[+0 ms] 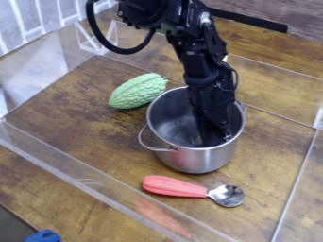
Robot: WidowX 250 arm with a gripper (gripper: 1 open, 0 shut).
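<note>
A steel pot (182, 157) stands on the wooden table in the middle of the view. My black arm comes down from the top, and the gripper (217, 129) reaches into the pot at its back right; its fingers are dark and partly hidden by the rim, so their state is unclear. A pale green bitter melon (136, 91) lies behind the pot to the left. A pink-handled spoon (177, 186) lies in front of the pot.
Bare table (63, 132) spreads to the left and right. Clear strips cross the table at the front left and right. A small blue object (42, 236) sits at the bottom left corner.
</note>
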